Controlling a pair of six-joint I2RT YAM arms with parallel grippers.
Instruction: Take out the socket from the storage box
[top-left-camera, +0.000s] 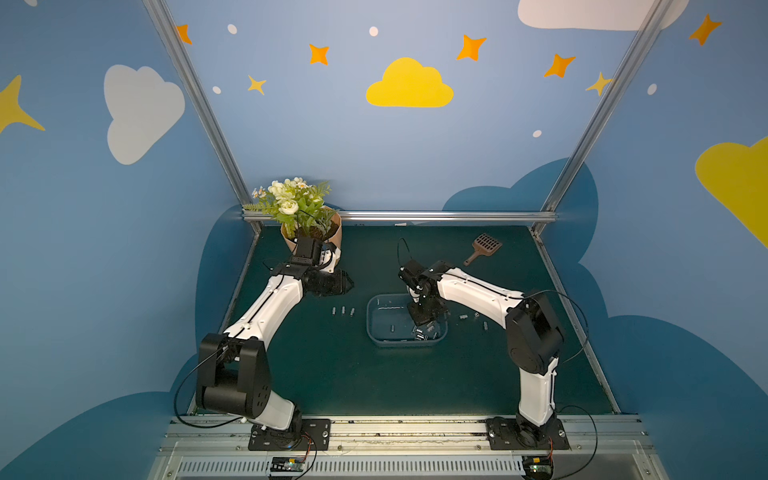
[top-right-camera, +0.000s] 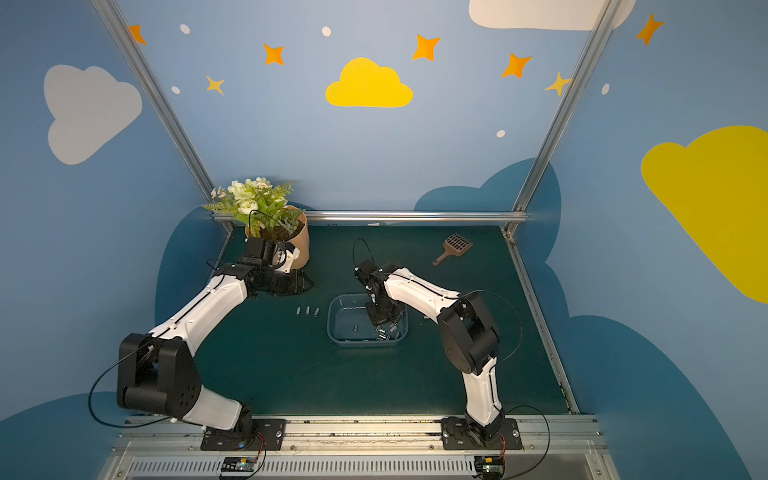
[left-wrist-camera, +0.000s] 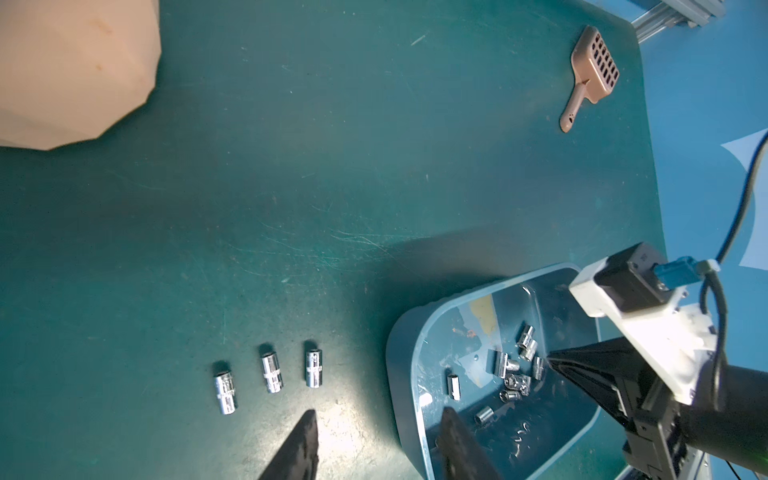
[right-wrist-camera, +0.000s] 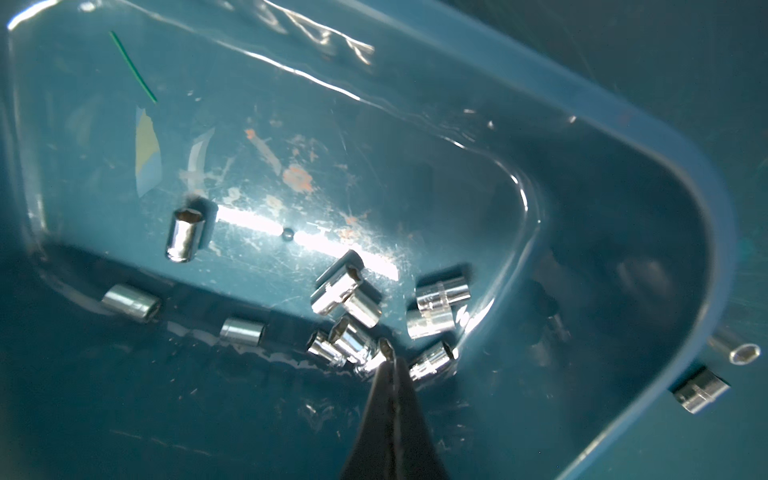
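The blue storage box (top-left-camera: 369, 320) holds several chrome sockets (right-wrist-camera: 185, 236), many clustered toward one end. My right gripper is inside the box over that cluster, its fingers shut tip to tip; sockets lie around and partly behind the tips, and none shows held between them. My left gripper is open above the table left of the box, with nothing between its fingers. Three sockets (left-wrist-camera: 271, 372) lie in a row on the table left of the box, and other sockets (right-wrist-camera: 700, 389) lie outside it on the right.
A flower pot (top-right-camera: 297, 240) stands at the back left, near the left arm. A brown slotted scoop (top-left-camera: 485, 246) lies at the back right. The front of the table and the back middle are clear.
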